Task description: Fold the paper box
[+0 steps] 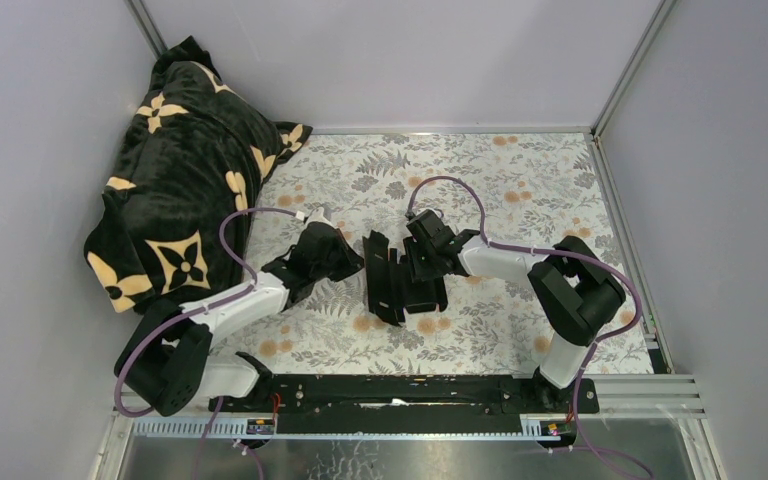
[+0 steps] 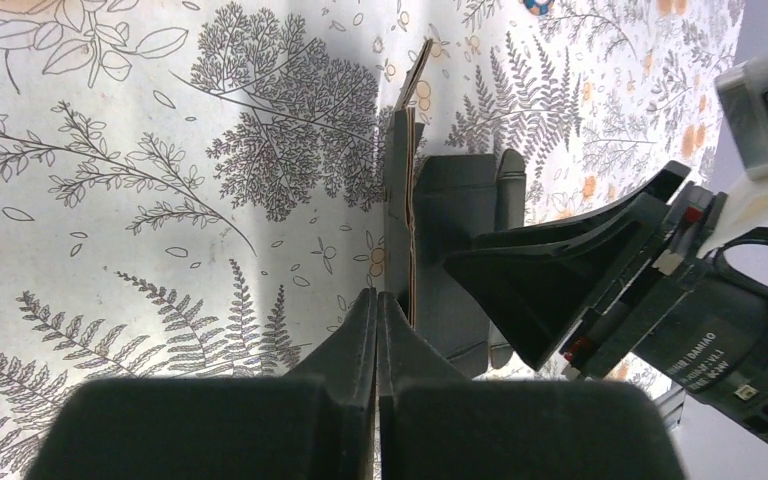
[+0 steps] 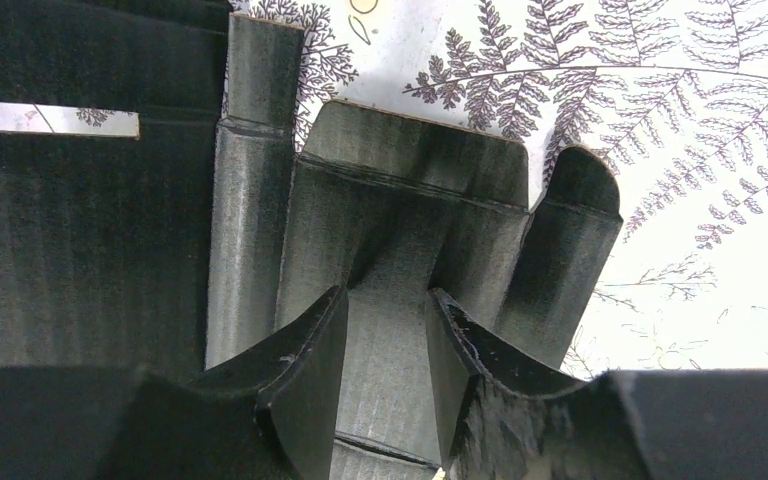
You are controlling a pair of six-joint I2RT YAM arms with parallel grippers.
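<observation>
The dark paper box [image 1: 419, 295] lies partly unfolded on the patterned table, its left panel [image 1: 380, 280] tilted up from the surface. In the left wrist view that panel [image 2: 400, 190] stands nearly edge-on beside the flat base [image 2: 455, 260]. My left gripper [image 1: 358, 264] is shut, with nothing showing between its fingers, close by the panel's left side. Over the base sits my right gripper, its fingers part open and only bare cardboard visible between them. Whether those fingertips touch the cardboard I cannot tell.
A dark blanket with tan flowers [image 1: 190, 180] is heaped at the left wall. The patterned tabletop [image 1: 530, 190] is clear behind the box and to the right. A small blue round thing [image 2: 537, 5] lies at the far edge of the left wrist view.
</observation>
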